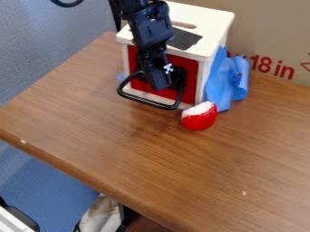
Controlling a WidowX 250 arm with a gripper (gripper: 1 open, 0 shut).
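Note:
My gripper (157, 77) is in front of a white wooden box (206, 29) with a red front (184, 86), low against that front at a black looped handle or bar (145, 100). Whether the fingers are shut on it is hard to tell. A red and white ball (198, 119) rests on the table just right of the box's front corner.
A blue cloth (227, 80) lies bunched at the box's right side. A cardboard panel (278, 36) stands behind. The wooden table (145, 172) is clear in front and to the left; its left edge drops to the floor.

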